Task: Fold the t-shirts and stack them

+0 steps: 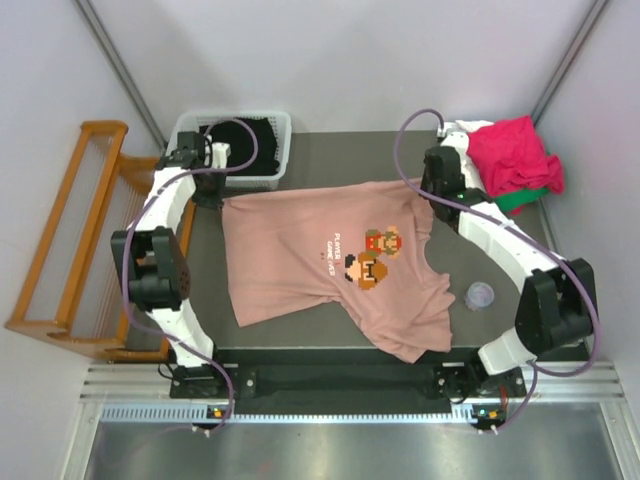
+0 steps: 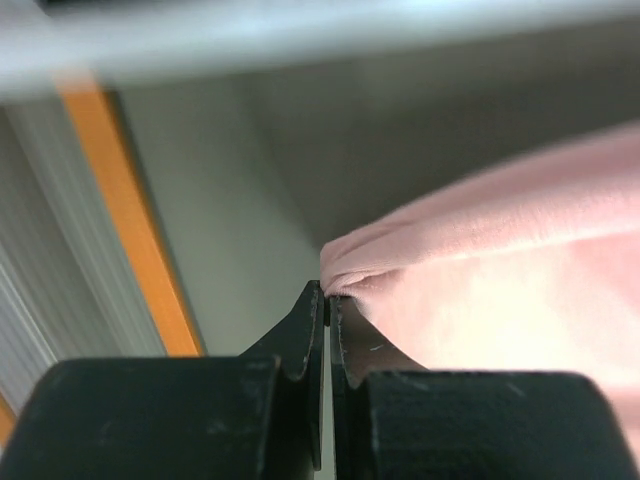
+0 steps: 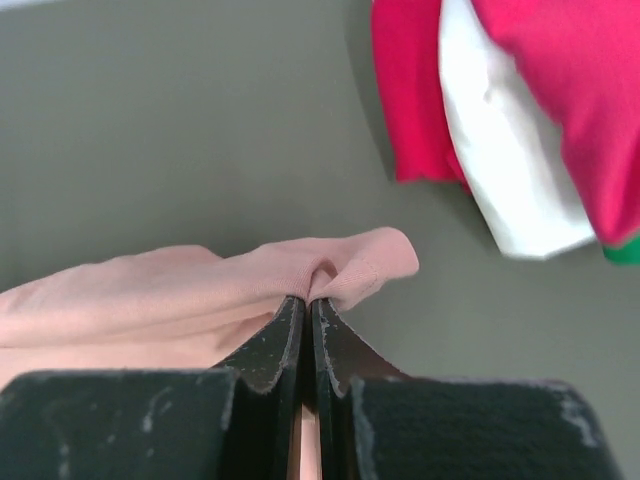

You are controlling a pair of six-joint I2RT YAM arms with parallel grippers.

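Note:
A pink T-shirt (image 1: 290, 250) with a pixel-art print and white lettering lies spread on the grey table, its bottom right part bunched. My left gripper (image 1: 216, 200) is at its upper left corner; in the left wrist view its fingertips (image 2: 326, 300) are shut on that corner of pink cloth. My right gripper (image 1: 425, 190) is at the upper right; in the right wrist view it (image 3: 308, 308) is shut on a gathered fold of the same shirt near its corner.
A white basket (image 1: 280, 150) with black cloth stands behind on the left, a wooden rack (image 1: 70, 230) at left. Red, white and green cloths (image 1: 515, 160) are piled at back right. A small clear cup (image 1: 479, 295) sits right of the shirt.

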